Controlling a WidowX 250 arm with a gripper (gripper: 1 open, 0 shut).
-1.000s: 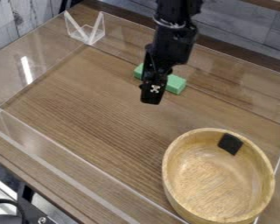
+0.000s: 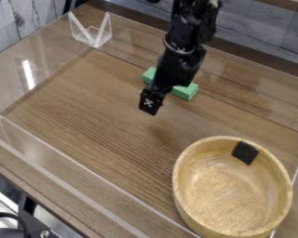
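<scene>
My black gripper [image 2: 164,88] hangs in the upper middle of the camera view, open, its fingers pointing down at the wooden tabletop. A green block [image 2: 182,91] lies just behind and beside it, partly covered by the gripper. Whether a finger touches the block cannot be told.
A round tan bin [image 2: 233,209] with a black patch on its rim takes up the lower right. A clear plastic object [image 2: 92,30] stands at the back left. The left and middle of the wooden table [image 2: 83,125] are clear.
The gripper has shifted slightly and its fingers appear closer together in view than a second ago. The green block and bin look unmoved.
</scene>
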